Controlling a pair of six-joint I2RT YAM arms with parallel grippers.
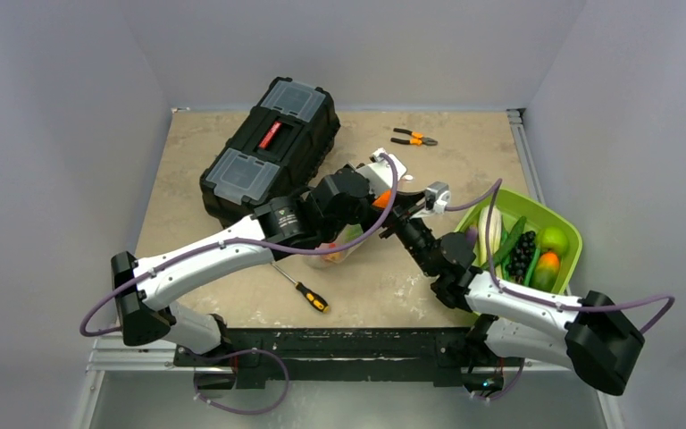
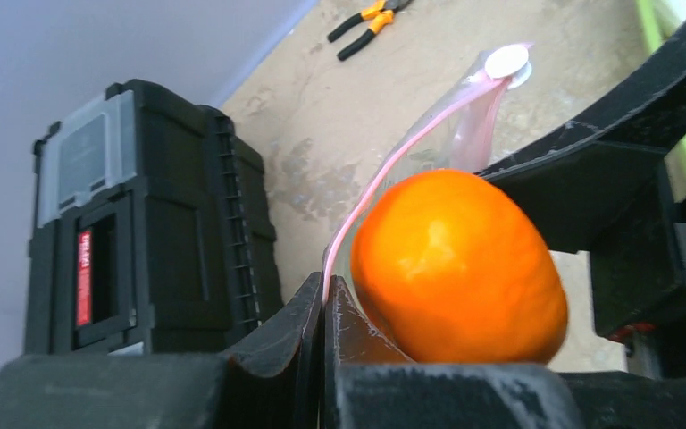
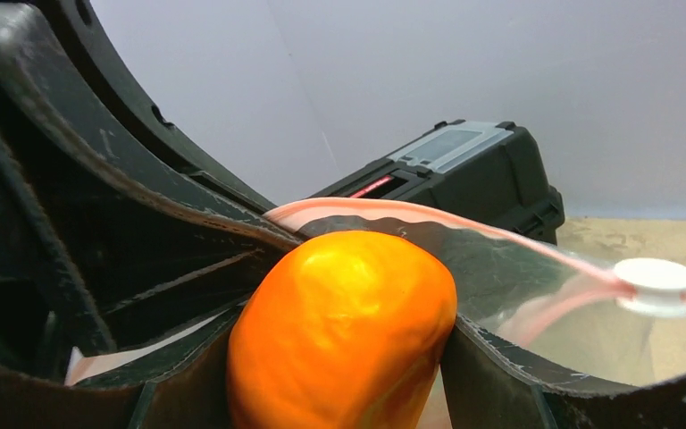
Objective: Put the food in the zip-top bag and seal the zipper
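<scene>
An orange, rounded fruit (image 3: 344, 322) sits between the two fingers of my right gripper, which touch it on both sides. It is at the mouth of the clear zip top bag (image 2: 473, 134). The bag's pink zipper edge runs up from my left gripper, whose fingertips are shut on it. A white slider (image 2: 506, 63) sits near the far end of that edge. From above, other food shows through the bag (image 1: 339, 248) below my left arm. Both grippers' tips meet close together there, partly hidden.
A green basket (image 1: 574, 246) of produce stands at the right, under my right arm. The black toolbox (image 1: 272, 147) is back left, pliers (image 1: 415, 138) lie at the back, and a screwdriver (image 1: 311, 297) lies in front. The table's front middle is clear.
</scene>
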